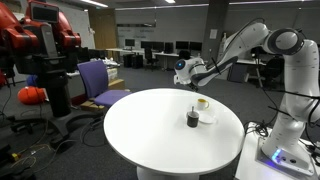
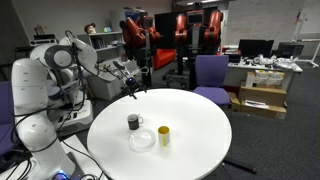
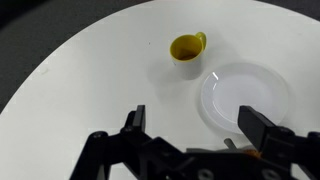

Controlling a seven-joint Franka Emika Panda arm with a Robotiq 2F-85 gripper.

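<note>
My gripper is open and empty, its dark fingers wide apart in the wrist view. In exterior view 1, the gripper point(image 1: 179, 80) hangs raised over the far side of the round white table. A dark mug point(image 1: 192, 120) stands upright on the table, well apart from the gripper, with something thin sticking up from it. Beside it lies a white plate point(image 3: 243, 95), which looks empty. Near the plate is a white cup with a yellow inside and handle point(image 3: 187, 52). At the bottom of the wrist view, the gripper hides most of something with a thin grey piece.
Much of the white table point(image 2: 195, 110) is bare, especially the side away from the arm base. A purple chair point(image 1: 95, 78) and red-and-black equipment point(image 1: 45, 50) stand beyond the table. Boxes point(image 2: 258, 93) sit farther back.
</note>
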